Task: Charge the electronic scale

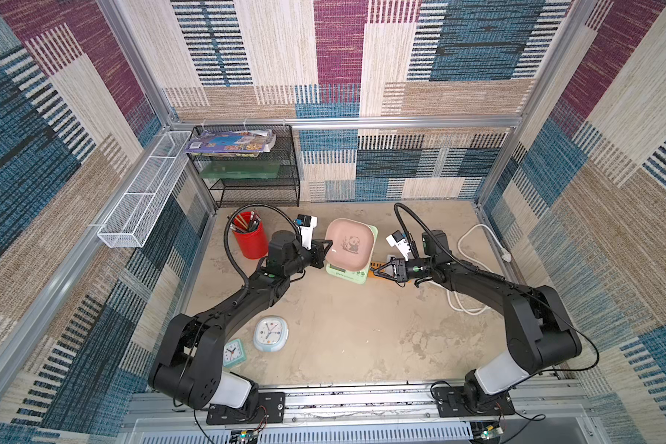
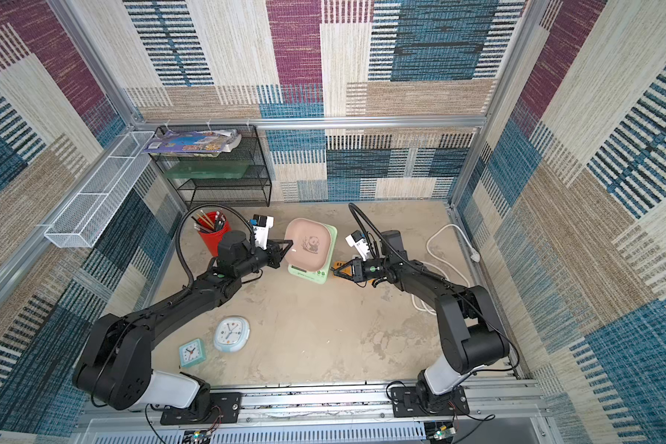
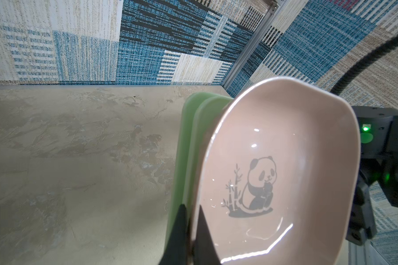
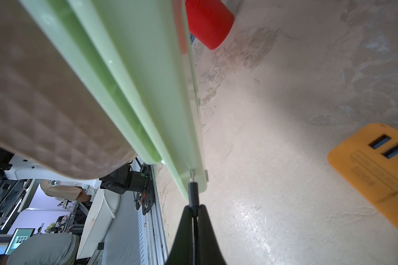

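The light green scale point(image 1: 355, 275) with its pink panda tray point(image 1: 350, 242) is held tilted above the table's middle. My left gripper is shut on the tray's thin rim at its left side. From the right, my right gripper is shut on a thin black charging plug point(image 4: 193, 194). The plug's slim metal tip point(image 4: 191, 175) points at the scale's green base point(image 4: 163, 101), near its lower end. The tip overlaps the base in view; whether it sits in a port I cannot tell.
An orange power strip point(image 4: 375, 167) lies on the table below the right gripper, its white cord point(image 1: 462, 299) curving right. A red pen cup point(image 1: 251, 240) stands left of the scale. Two clocks point(image 1: 271, 333) point(image 1: 234, 352) lie front left. The front middle is clear.
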